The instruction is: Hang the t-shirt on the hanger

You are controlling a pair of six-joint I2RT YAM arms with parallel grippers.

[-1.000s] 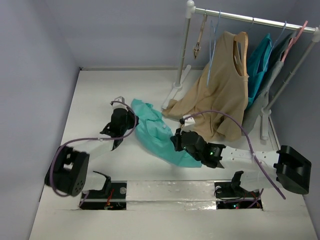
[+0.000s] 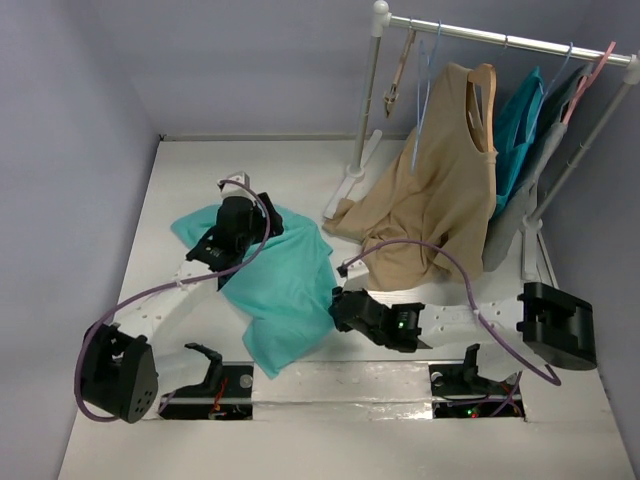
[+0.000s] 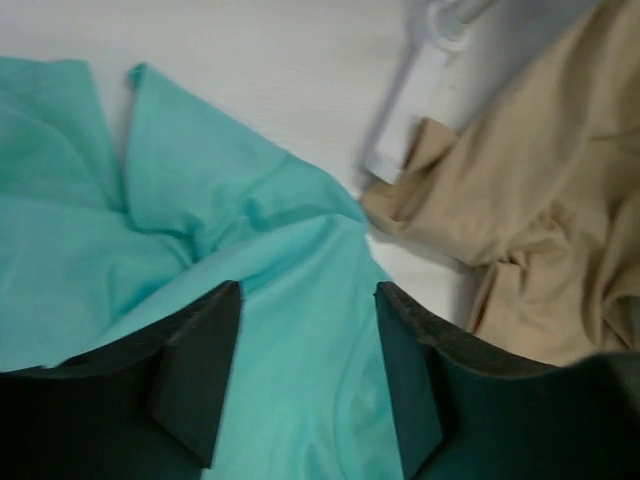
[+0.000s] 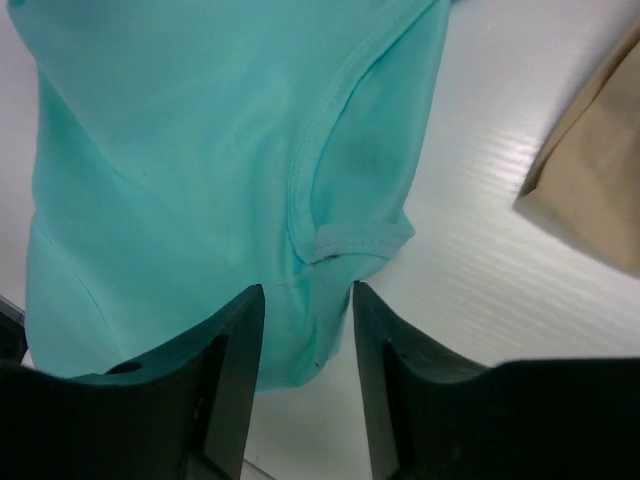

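The turquoise t shirt point(image 2: 280, 290) lies spread and creased on the white table at left of centre. My left gripper point(image 2: 262, 215) is over its upper part; in the left wrist view its fingers stand apart above the cloth, with nothing seen held. My right gripper point(image 2: 338, 308) is at the shirt's lower right edge; in the right wrist view its fingers are apart over a folded hem point(image 4: 355, 240), apparently not gripping it.
A white rack point(image 2: 480, 35) at the right carries empty hangers point(image 2: 425, 90), a beige garment point(image 2: 440, 180) on a wooden hanger and other clothes. The beige garment spreads onto the table right of the t shirt. Grey walls enclose the table.
About a second ago the shirt was bunched up between my grippers; now it lies spread out. My left gripper has moved up, my right gripper down, to the front and left.
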